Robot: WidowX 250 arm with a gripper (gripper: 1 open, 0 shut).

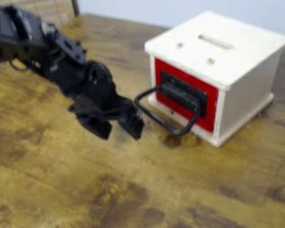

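A white toaster-like box (234,53) with a slot on top and a red front panel (169,77) stands on the wooden table. A black part on that panel carries a looped black handle (177,130) that sticks out to the front left. My black gripper (117,129) is open, low over the table just left of the handle, with nothing visible between its fingers.
Bare wooden table (85,187) fills the foreground and left side. A pale wall (133,7) runs along the back, and a light woven surface shows at the top left corner.
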